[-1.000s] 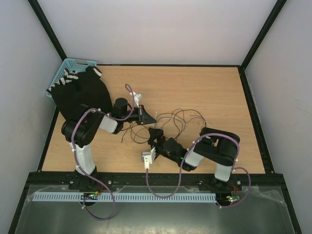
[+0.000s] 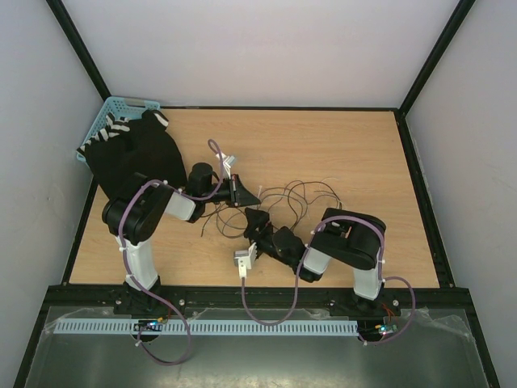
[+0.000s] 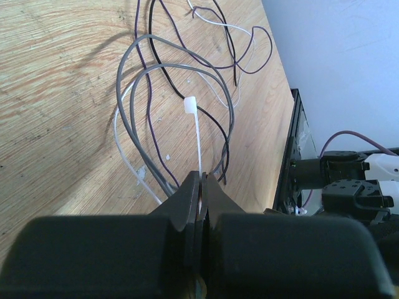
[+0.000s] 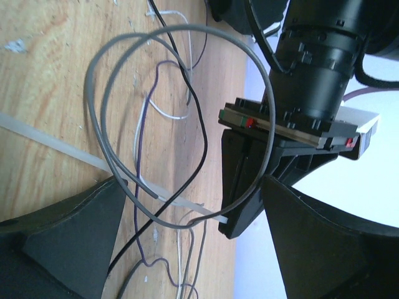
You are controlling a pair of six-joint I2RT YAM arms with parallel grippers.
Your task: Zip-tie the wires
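My left gripper [image 2: 249, 198] is shut, with a white zip tie [image 3: 197, 134] standing up from between its fingertips, its white head at the top. Below it lie loose wires [image 3: 143, 56] in grey, black, purple and white, some in loops on the wooden table. My right gripper [image 2: 252, 215] is low among the wires, just in front of the left one. In the right wrist view its fingers [image 4: 56, 255] are apart, with a grey wire loop [image 4: 93, 93] and a black wire passing between them; whether any rests on the fingers is unclear.
A blue basket [image 2: 129, 103] draped with black cloth [image 2: 133, 153] stands at the back left. The back and right of the table [image 2: 355, 141] are otherwise clear. Dark frame edges and walls border the table.
My right arm has shifted slightly, its elbow moving a little left, with the gripper staying by the left one. The left arm has not visibly moved.
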